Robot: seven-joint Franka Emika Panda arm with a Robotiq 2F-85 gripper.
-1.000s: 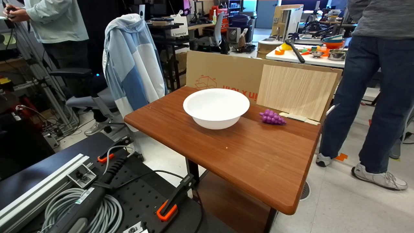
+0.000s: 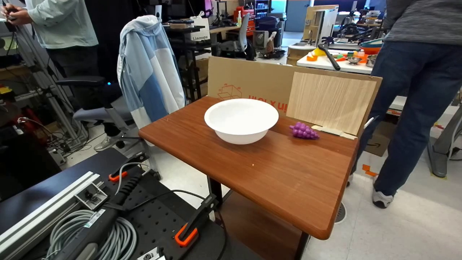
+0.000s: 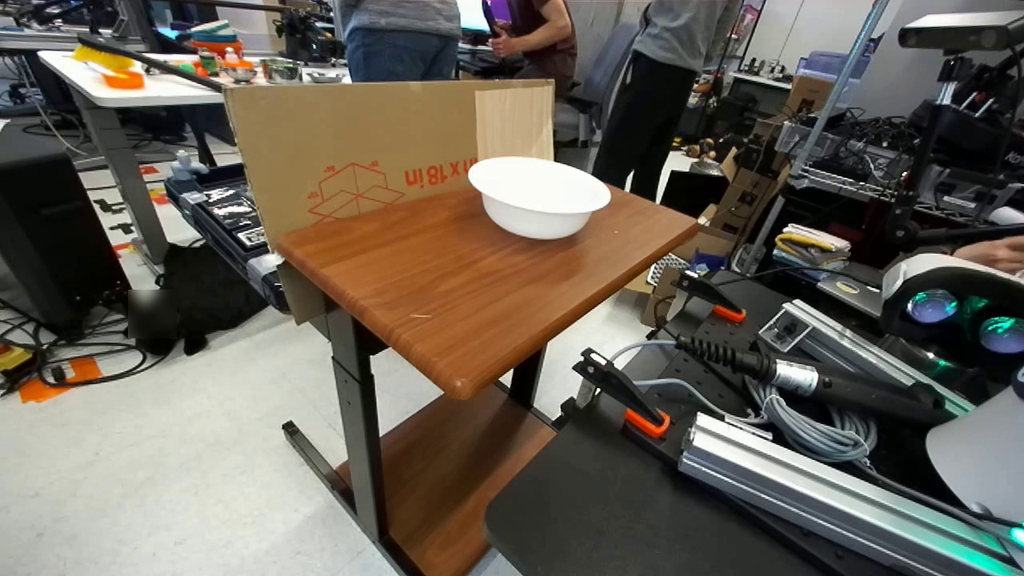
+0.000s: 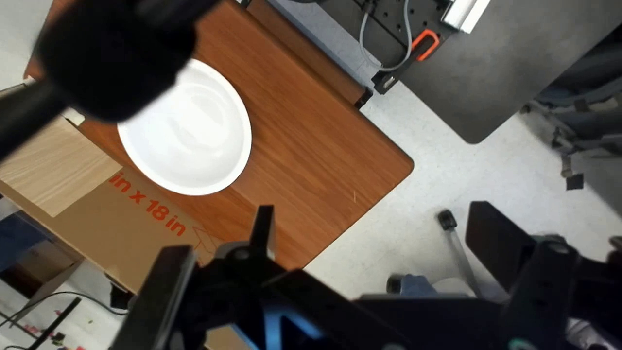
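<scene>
A white bowl [image 2: 240, 121] stands upright on the brown wooden table, and its inside looks empty in the wrist view [image 4: 192, 134]. Close to it on the right in exterior view 1 lies a purple bunch of toy grapes [image 2: 304, 130]. In exterior view 2 the bowl [image 3: 539, 197] is visible but the grapes are not. My gripper shows only in the wrist view, its fingers spread wide with nothing between them. It is apart from the bowl. A blurred black shape covers one side of the bowl there; the grapes cannot be seen in that view.
A cardboard sheet [image 2: 251, 78] with a pale wood panel [image 2: 331, 102] stands along the table's back edge. The table's front half [image 2: 277, 182] is clear. Beside the table is a black bench [image 3: 595, 499] with clamps, cable and a metal rail. People stand around.
The person at the right of exterior view 1 has shifted their legs and stands slightly farther left. The bowl and grapes have not moved.
</scene>
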